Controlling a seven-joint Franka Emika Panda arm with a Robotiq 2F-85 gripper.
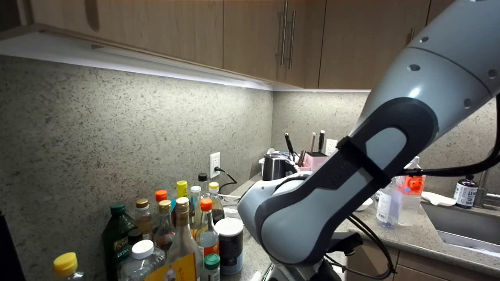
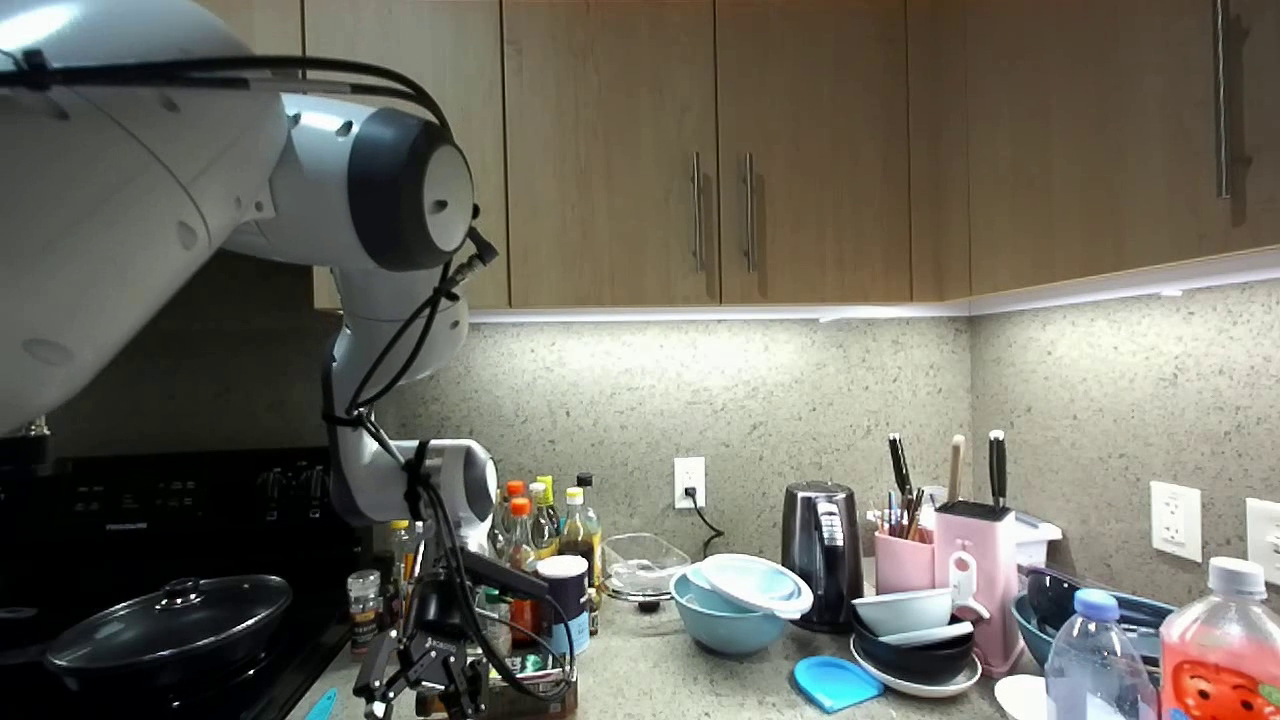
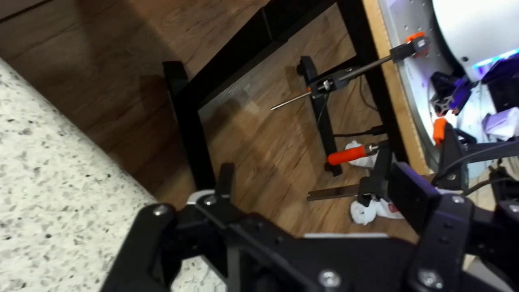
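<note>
In exterior view 2 my gripper points down low over the counter's left part, close to the stove. Its two fingers stand well apart and nothing shows between them. Just right of it is a small dark box, partly hidden by the gripper and cables. From the wrist view, the open gripper has the counter edge at left and the wooden floor beyond its fingers. Exterior view 1 shows the arm's wrist, but the fingers are out of frame.
Several bottles and a white-lidded canister crowd the counter by the wall. A lidded pan sits on the stove. Blue bowls, a kettle and a pink knife block stand farther right. Bare counter lies in front of the bowls.
</note>
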